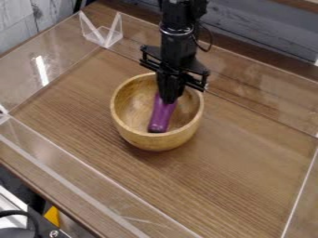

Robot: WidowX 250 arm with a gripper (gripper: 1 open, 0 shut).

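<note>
A wooden bowl (132,125) sits mid-table holding a purple elongated object (162,115), lying lengthwise toward the viewer. My black gripper (170,78) is just above the bowl's back part, over the far end of the purple object. Its fingers are close together; whether anything is between them is too small to tell.
Bare wooden table (230,177) surrounds the bowl, with free room at front and right. Clear plastic pieces (103,28) stand at the back left and at the left edge. A clear plastic wall runs along the back right.
</note>
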